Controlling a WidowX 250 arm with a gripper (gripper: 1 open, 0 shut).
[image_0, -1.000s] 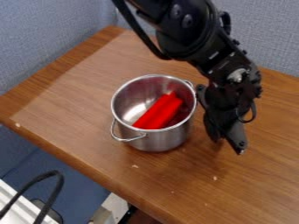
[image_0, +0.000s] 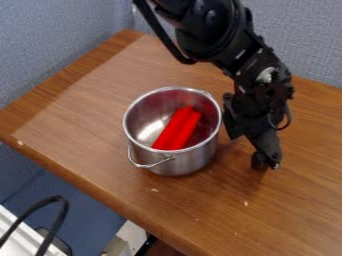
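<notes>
A steel pot (image_0: 150, 158) with a wire handle stands on the wooden table, with a red object (image_0: 175, 129) lying inside it. Right beside the pot, on its right, my black gripper (image_0: 251, 152) points down low over the table. It is open; whether its fingers touch the pot's side is hard to tell.
The wooden table (image_0: 80, 100) is clear to the left and to the right. Grey padded walls stand behind it and at the left. Cables and white equipment (image_0: 27, 245) sit below the table's left front edge.
The pot has shifted a little to the left and turned slightly. My gripper has moved slightly left and down, staying beside the pot.
</notes>
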